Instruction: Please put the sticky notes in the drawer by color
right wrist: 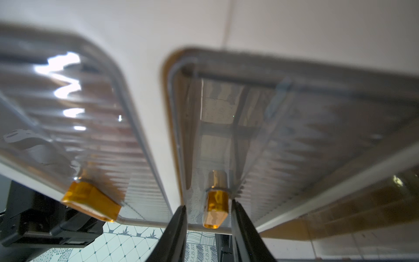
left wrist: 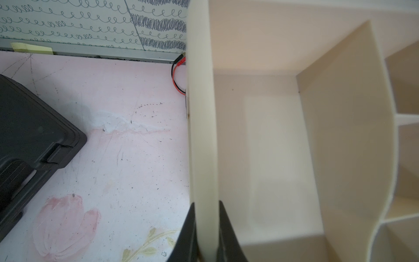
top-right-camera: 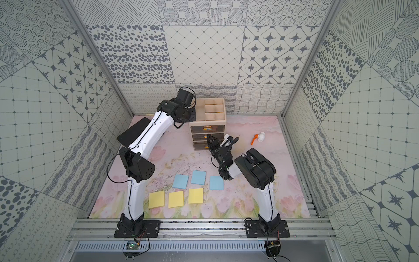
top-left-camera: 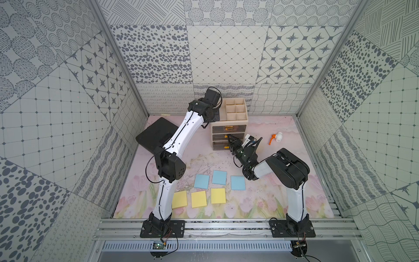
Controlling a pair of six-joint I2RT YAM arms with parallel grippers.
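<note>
A small cabinet (top-left-camera: 230,123) of stacked drawers stands at the back. My left gripper is shut on its upper left side wall. At its front, my right gripper stands part open, fingers on either side of an orange drawer handle (right wrist: 217,205) with narrow gaps showing. That handle belongs to a lower drawer, whose front is flush with the cabinet. Three blue sticky notes (top-left-camera: 219,177) lie on the table in front, and nearer the edge are three yellow sticky notes (top-left-camera: 198,198).
A black case (top-left-camera: 156,133) lies to the left of the cabinet, partly behind my left arm. An orange and white object (top-left-camera: 275,138) is on the right. Open compartments (top-left-camera: 236,109) top the cabinet. The table between cabinet and notes is clear.
</note>
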